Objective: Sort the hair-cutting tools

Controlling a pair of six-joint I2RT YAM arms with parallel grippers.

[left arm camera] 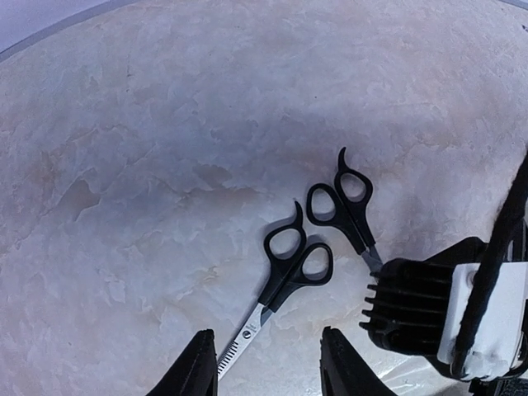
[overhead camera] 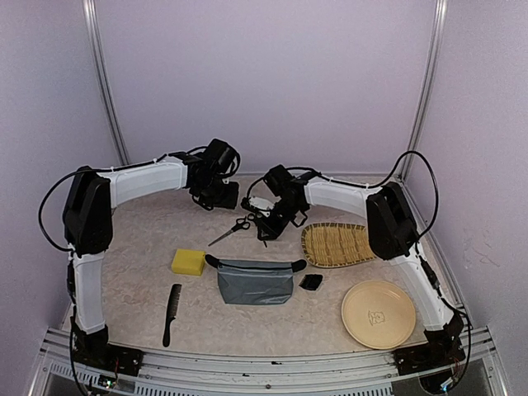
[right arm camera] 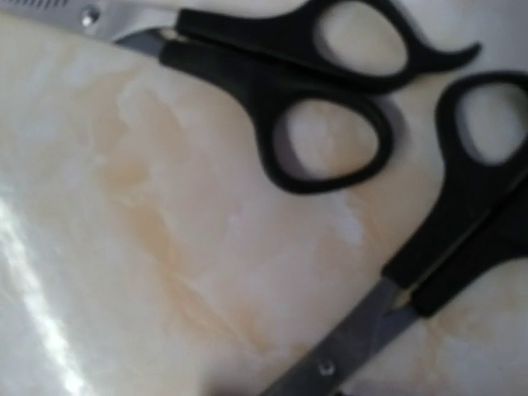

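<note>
Two black-handled scissors lie at the back centre. The thinning pair (overhead camera: 228, 233) (right arm camera: 223, 25) points toward the front left; the other pair (right arm camera: 459, 214) lies beside it, partly under my right gripper (overhead camera: 266, 224), which hangs low over it, its fingertips hidden in the right wrist view. My left gripper (overhead camera: 221, 200) is raised left of them, open and empty. A black comb (overhead camera: 173, 309) lies at the front left, and a grey pouch (overhead camera: 254, 285) in the front middle.
A yellow sponge (overhead camera: 187, 262) sits left of the pouch. A woven basket (overhead camera: 337, 245) and round beige plate (overhead camera: 378, 305) are on the right, with a small black item (overhead camera: 310, 281) beside the pouch. The back left is clear.
</note>
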